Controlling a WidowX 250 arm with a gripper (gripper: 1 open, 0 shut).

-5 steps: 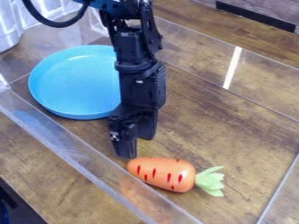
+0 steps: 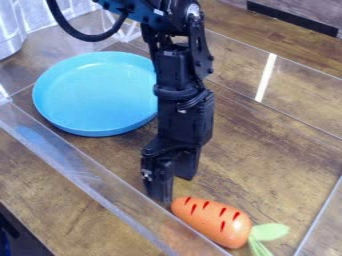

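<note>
My black gripper (image 2: 167, 178) reaches down to the wooden surface at the centre of the camera view, its fingers low beside the left end of an orange toy carrot (image 2: 211, 216) with red stripes and pale green leaves. The carrot lies on its side toward the lower right. I cannot tell whether the fingers are open or shut, or whether they touch the carrot. A blue plate (image 2: 67, 95) sits to the upper left, behind the gripper.
Clear plastic panels edge the area; one runs diagonally along the lower left (image 2: 94, 185), close to the gripper and carrot. The wooden surface (image 2: 267, 130) to the right is bare.
The gripper has moved slightly rightward. The carrot has shifted right and turned, its leafy end now lower in the view.
</note>
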